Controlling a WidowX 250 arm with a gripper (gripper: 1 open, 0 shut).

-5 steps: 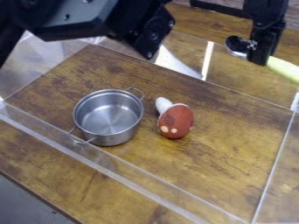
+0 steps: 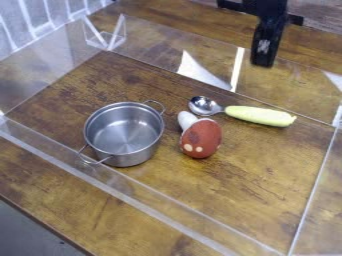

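My dark gripper (image 2: pixel 265 40) hangs at the top right of the camera view, beyond the clear wall; whether it is open or shut is unclear. Inside the enclosure, a steel pot (image 2: pixel 123 134) stands at left. To its right lie a toy mushroom with a reddish-brown cap with pale spots (image 2: pixel 201 141) and a white stem, and a metal spoon with a pale yellow-green handle (image 2: pixel 261 116).
Clear walls (image 2: pixel 64 146) surround the wooden work surface (image 2: pixel 147 210). The front and right parts inside are free. A white rack (image 2: pixel 27 20) stands at the back left.
The metal spoon with the pale yellow-green handle, earlier near the gripper, now lies inside behind the toy mushroom.
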